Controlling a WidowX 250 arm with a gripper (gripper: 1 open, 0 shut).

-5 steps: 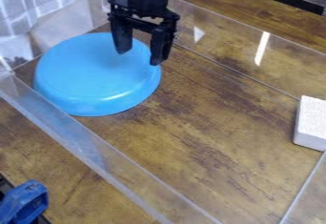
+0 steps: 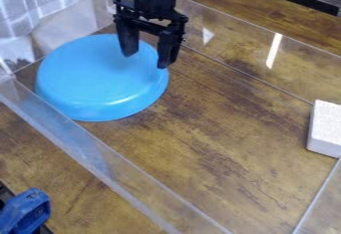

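The black gripper hangs from the top of the view over the back of a round blue disc, its two dark fingers spread apart on either side and pointing down. No object shows between them; whether the fingertips touch the disc is hard to tell.
A white block lies at the right on the wooden floor of a clear-walled enclosure. A blue object is at the lower left, outside the clear wall. The middle and right of the floor are mostly bare.
The gripper has shifted very slightly; the disc and the other things are where they were.
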